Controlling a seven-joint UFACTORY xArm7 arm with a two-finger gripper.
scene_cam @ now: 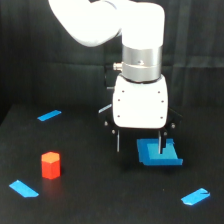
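Note:
My gripper (139,147) points down from the white arm, right of the middle of the camera view. Its two thin dark fingers stand well apart, and I see nothing between them. Behind the right finger is a blue, flat, square object (172,153), perhaps a shallow tray; the hand and finger hide part of it. An orange-red block (50,165) rests on the dark table at the left, far from the gripper.
Strips of blue tape lie flat on the dark table: one at the back left (49,115), one at the front left (24,188) and one at the front right (195,197). The front middle of the table is clear.

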